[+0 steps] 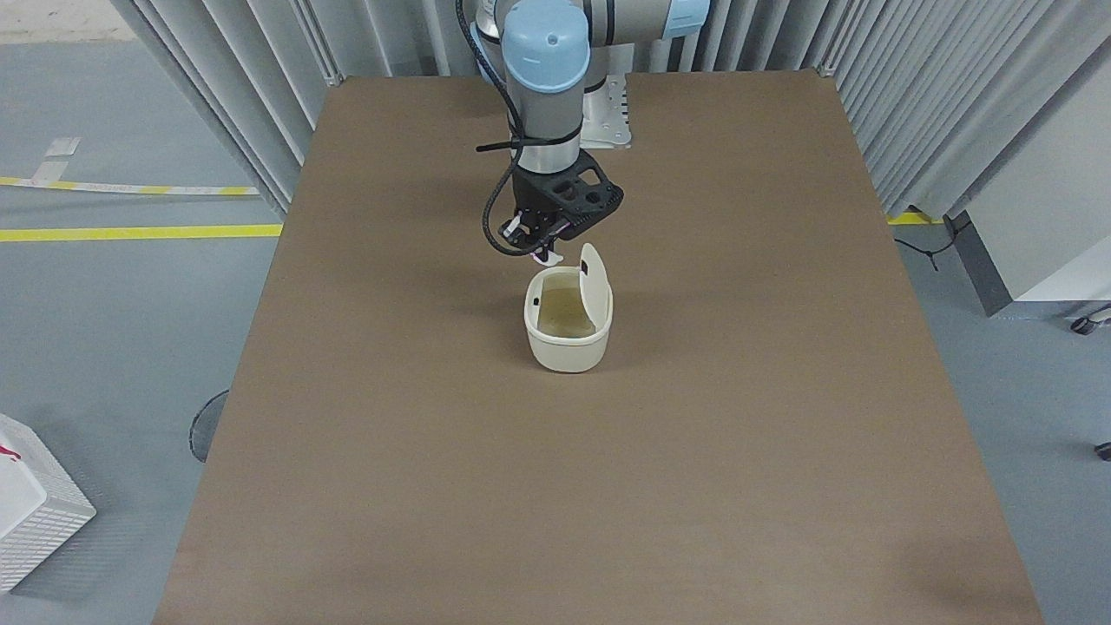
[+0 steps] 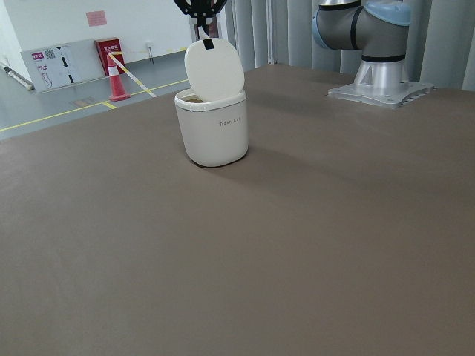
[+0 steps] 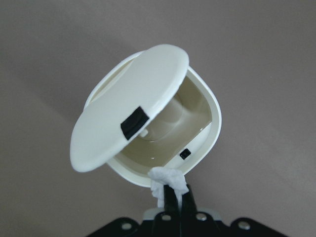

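Note:
A cream trash can (image 1: 562, 354) (image 2: 214, 137) stands on the brown table, its lid (image 3: 118, 94) raised and tilted, its interior empty as far as visible. My gripper is shut on a white crumpled tissue (image 3: 167, 177), which in the wrist view lies over the can's rim beside the opening. In the front view the gripper (image 1: 543, 250) is just above and behind the can; in the left view its tip is partly hidden behind the lid.
The table (image 1: 562, 479) is otherwise clear around the can. The arm's base (image 2: 378, 95) sits at the back, in front of grey curtains.

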